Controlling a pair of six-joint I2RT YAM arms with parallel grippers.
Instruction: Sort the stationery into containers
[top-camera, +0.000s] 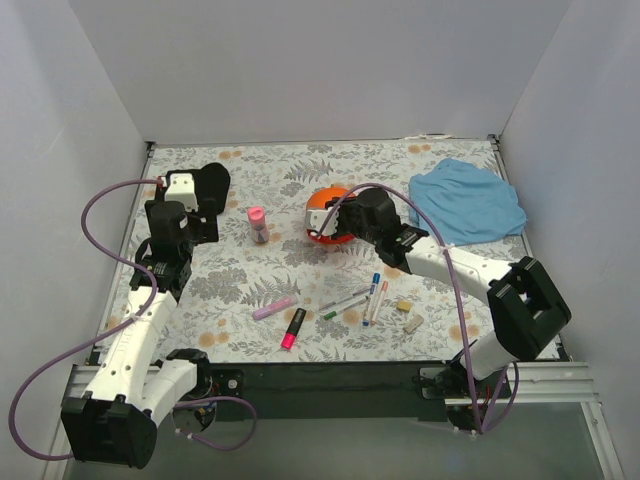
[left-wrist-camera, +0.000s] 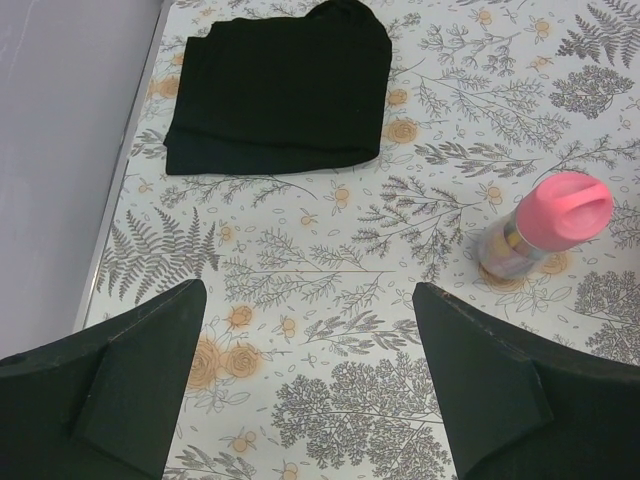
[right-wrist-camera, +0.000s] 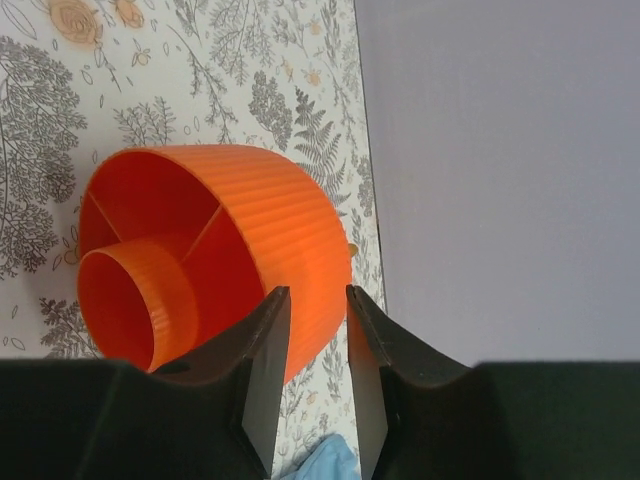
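Observation:
An orange container (right-wrist-camera: 300, 240) with an inner round compartment lies tipped on its side at the back centre, partly hidden by my right gripper, whose fingertips are a narrow gap apart at its wall. My left gripper is open over bare cloth at the left. A pink-lidded clear container (left-wrist-camera: 545, 225) stands right of it. Loose stationery lies at the front: a pink item (top-camera: 275, 307), a black-and-pink marker (top-camera: 294, 328), several pens (top-camera: 375, 298) and two small blocks (top-camera: 413, 323).
A black cloth (left-wrist-camera: 280, 90) lies at the back left, a blue cloth (top-camera: 465, 200) at the back right. Walls (right-wrist-camera: 500, 180) bound the table at the sides and back. The middle of the table has free room.

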